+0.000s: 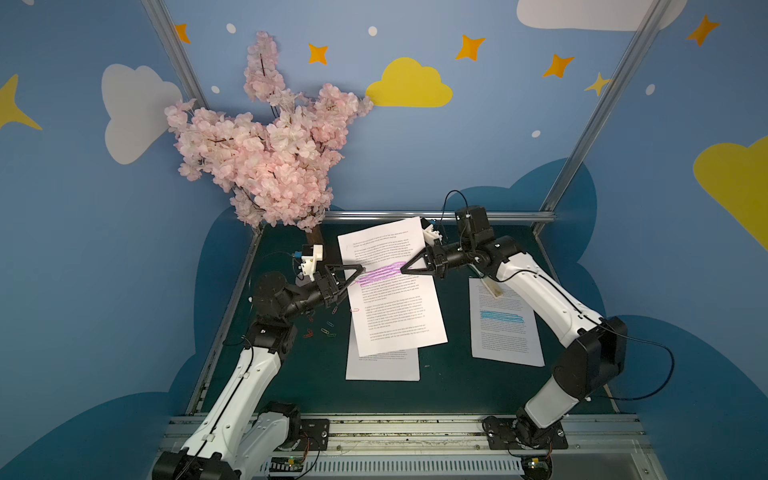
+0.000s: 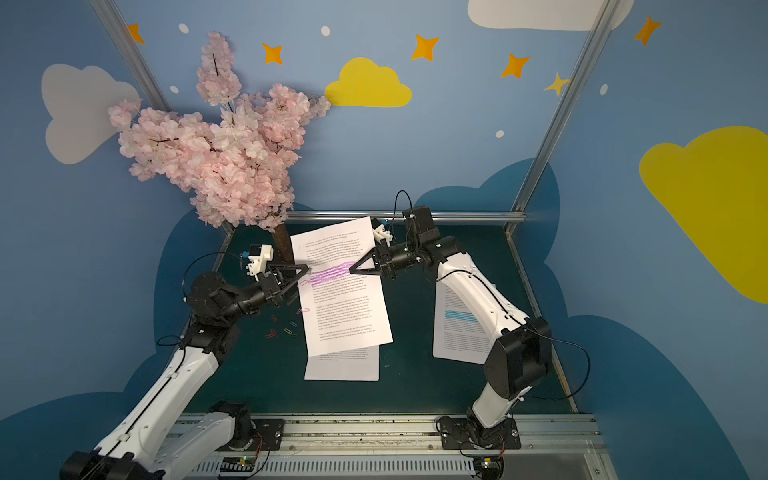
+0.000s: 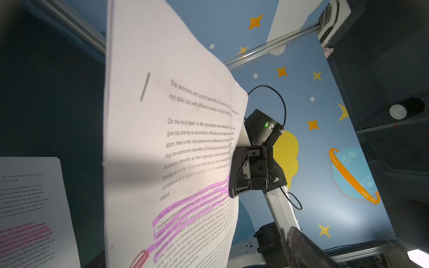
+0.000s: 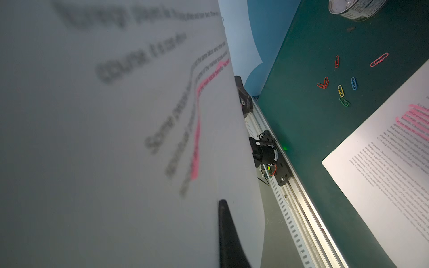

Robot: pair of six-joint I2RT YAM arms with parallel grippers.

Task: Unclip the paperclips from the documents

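A document with purple highlighting (image 1: pixel 392 312) is held up off the table, my right gripper (image 1: pixel 402 270) shut on its right side. In the right wrist view one dark finger (image 4: pixel 227 232) lies against the sheet. A reddish paperclip (image 3: pixel 141 259) sits on this document's left edge, below the purple lines. My left gripper (image 1: pixel 361 269) is open at the same edge, a little above the clip; its fingertips are not clear in its own wrist view. A document with pink highlighting (image 4: pixel 379 178) lies underneath, and one with blue highlighting (image 1: pixel 504 336) lies at the right.
Loose paperclips lie left of the papers on the green table, among them a yellow clip (image 4: pixel 341 91) and a blue clip (image 4: pixel 354 83). A round tin (image 4: pixel 357 9) stands beyond them. The blossom tree (image 1: pixel 272 160) rises behind my left arm.
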